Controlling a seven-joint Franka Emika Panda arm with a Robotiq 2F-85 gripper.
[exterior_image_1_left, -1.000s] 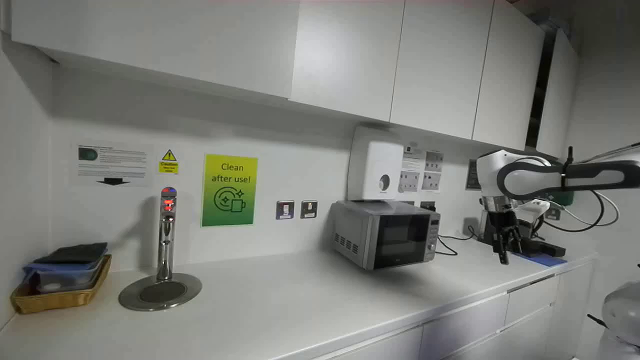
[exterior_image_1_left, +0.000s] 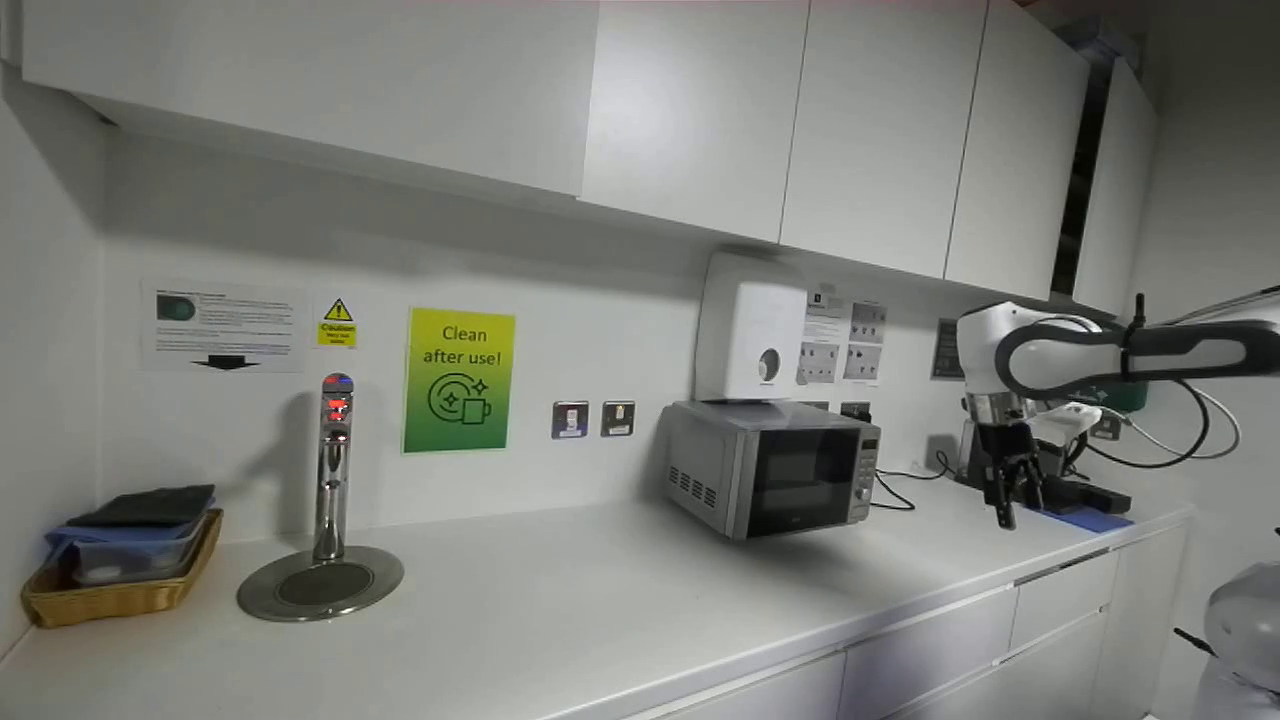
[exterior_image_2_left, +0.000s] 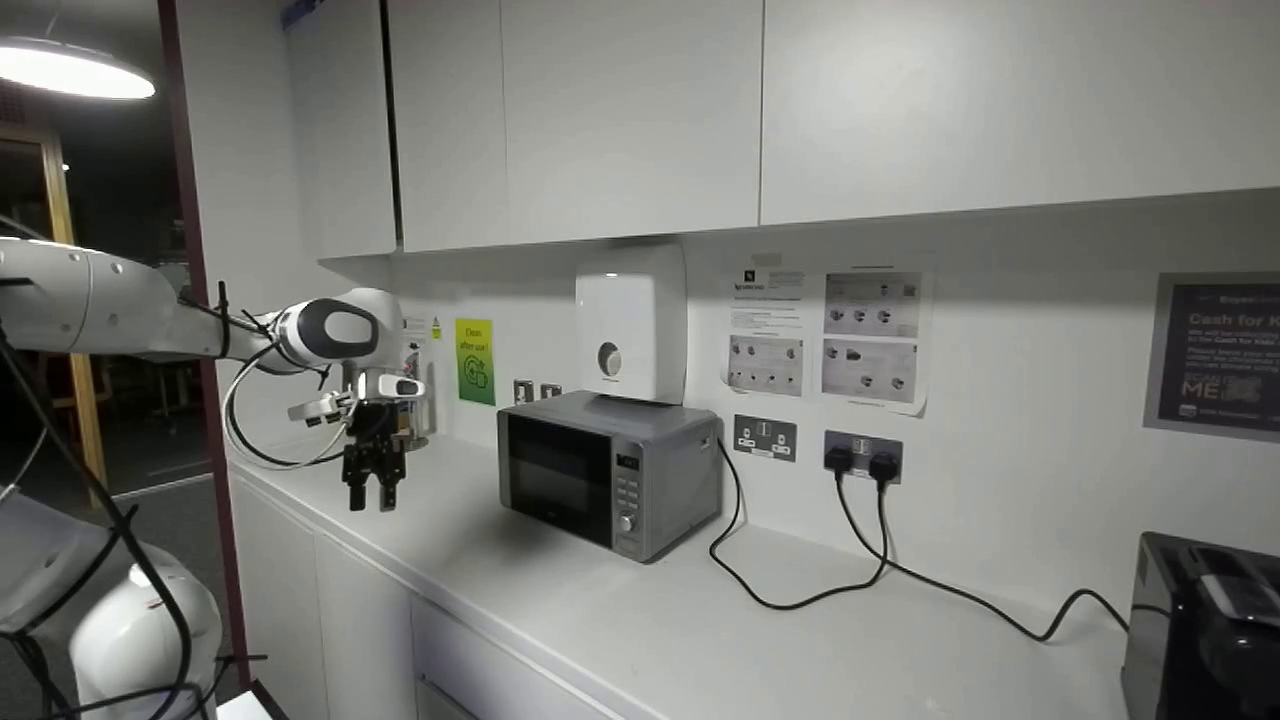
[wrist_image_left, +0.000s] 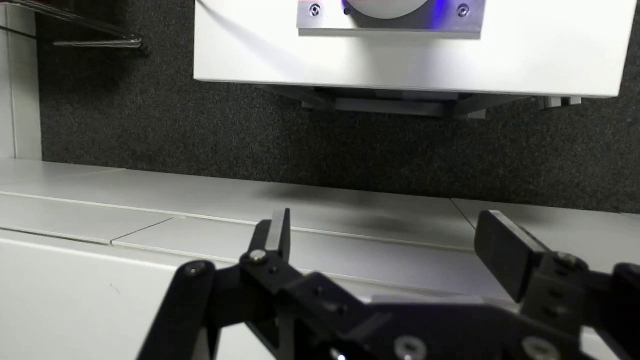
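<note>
My gripper is open, its two black fingers wide apart with nothing between them in the wrist view. It points down, and below it show the drawer fronts (wrist_image_left: 336, 243), the dark floor (wrist_image_left: 300, 144) and the robot's white base stand (wrist_image_left: 258, 54). In the second exterior view the gripper (exterior_image_2_left: 373, 498) hangs in the air to the left of the grey microwave (exterior_image_2_left: 612, 474), apart from it. The microwave's door (exterior_image_2_left: 560, 470) is closed. From the first exterior view the gripper (exterior_image_1_left: 1021, 510) appears to the right of the microwave.
A chrome tap (exterior_image_1_left: 333, 468) and a wicker basket (exterior_image_1_left: 120, 600) with cloths stand at the counter's left end. Cupboards (exterior_image_1_left: 690, 120) overhang the counter. A black machine (exterior_image_2_left: 1206, 636) and cables (exterior_image_2_left: 792, 606) lie at the other end. The counter (exterior_image_1_left: 564, 600) is largely bare.
</note>
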